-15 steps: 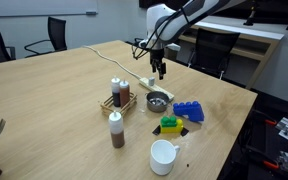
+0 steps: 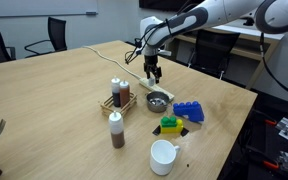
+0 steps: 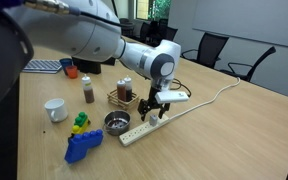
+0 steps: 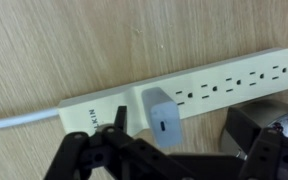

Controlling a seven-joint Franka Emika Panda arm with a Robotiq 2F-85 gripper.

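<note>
A white plug adapter (image 4: 162, 117) stands on the cream power strip (image 4: 239, 84), at the corded end in the wrist view. My gripper (image 2: 152, 73) is open just above the strip. In the wrist view its dark fingers (image 4: 246, 130) are spread to either side of the adapter, with a gap on both sides. From the second exterior view, the adapter (image 3: 154, 120) shows right beneath the fingertips. Whether the adapter is plugged into a socket is hidden.
A metal bowl (image 2: 158, 103) sits close beside the strip, near one finger. A bottle rack (image 2: 112, 104), blue blocks (image 2: 190, 111), yellow-green blocks (image 2: 170, 126) and a white mug (image 2: 163, 158) stand nearer the front. The table's left part is mostly clear.
Over the last second my gripper has come down towards the adapter and shifted slightly left in the first exterior view. The objects on the table have stayed put.
</note>
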